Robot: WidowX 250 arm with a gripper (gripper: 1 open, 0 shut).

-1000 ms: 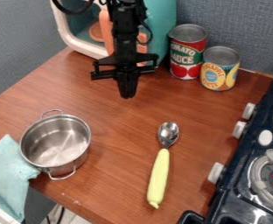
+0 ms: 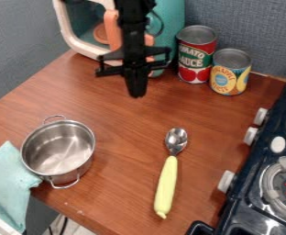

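Note:
The black gripper points down above the back middle of the wooden table, left of a red tomato can and in front of a teal and white toy microwave. Whether its fingers are open or shut is hard to tell. A steel pot sits at the front left. A spoon with a pale yellow handle lies lengthwise at the front middle.
A yellow-labelled can stands at the back right. A black stove with white knobs fills the right side. A light blue cloth lies at the left. The table's middle is clear.
The gripper has shifted slightly within the back middle. The cans, pot and spoon have not moved.

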